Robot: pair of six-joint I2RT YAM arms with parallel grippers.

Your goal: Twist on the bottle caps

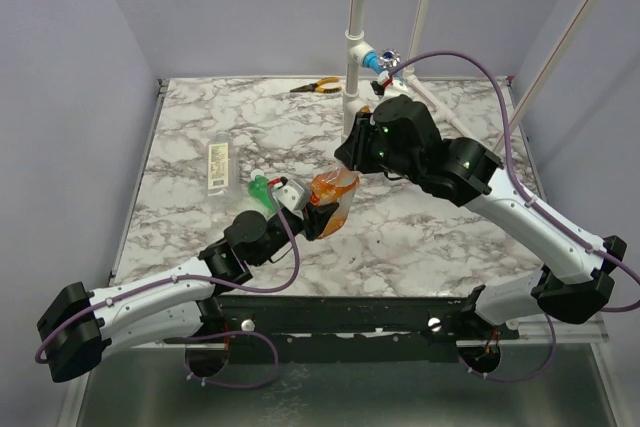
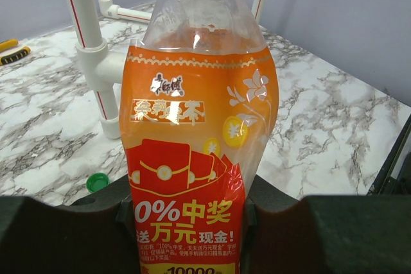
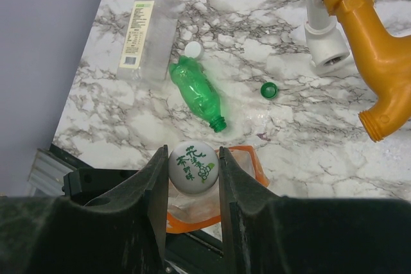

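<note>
An orange-labelled clear bottle (image 2: 199, 94) stands upright, with my left gripper (image 1: 318, 219) shut on its lower body. In the right wrist view I look down on a white cap with green leaf marks (image 3: 193, 168), and my right gripper is shut on its sides. The orange bottle (image 3: 257, 166) lies directly beneath the cap in that view. Whether the cap sits on the thread cannot be seen. A green bottle (image 3: 197, 91) lies on its side on the table, its neck uncapped. Near it are a green cap (image 3: 269, 90) and a white cap (image 3: 193, 49).
A clear bottle with a cream label (image 1: 219, 165) lies at the left of the table. White pipework (image 1: 355, 52) with an orange fitting (image 3: 369, 36) rises behind the grippers. Pliers (image 1: 318, 86) lie at the back. The right front of the table (image 1: 440, 257) is bare.
</note>
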